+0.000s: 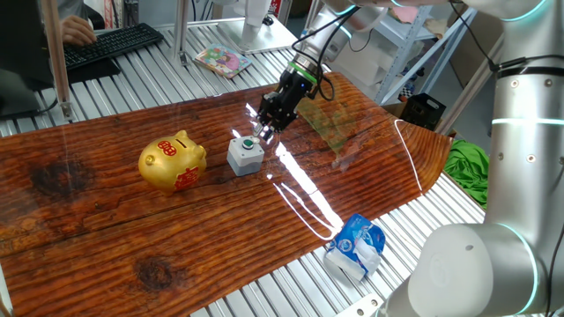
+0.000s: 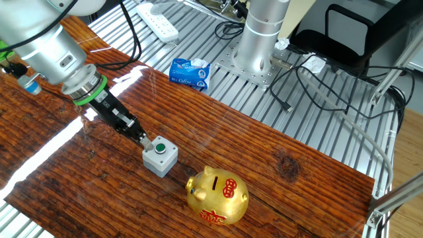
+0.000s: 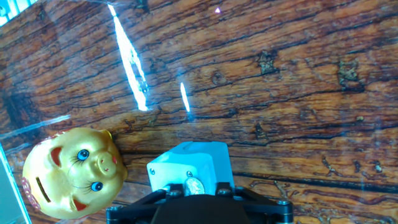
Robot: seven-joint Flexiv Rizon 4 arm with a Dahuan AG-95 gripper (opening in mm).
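A light grey box with a green round button (image 1: 246, 156) stands upright on the wooden table. My gripper (image 2: 147, 143) slants down to the box's edge beside the green button (image 2: 160, 149); its narrow fingertips look shut together, with nothing showing between them. Whether they touch the box is hard to tell. In the wrist view the box (image 3: 189, 163) lies just beyond the black gripper parts, which cover its near side and most of the button. A golden piggy bank (image 2: 217, 196) with red markings stands apart from the box.
A blue tissue pack (image 2: 190, 73) lies at the table's edge near the arm's base (image 2: 254, 56). Bright reflections streak the wooden tabletop (image 1: 106, 229), which is otherwise largely clear. Loose cables lie on the slatted metal surface (image 2: 310, 125) behind.
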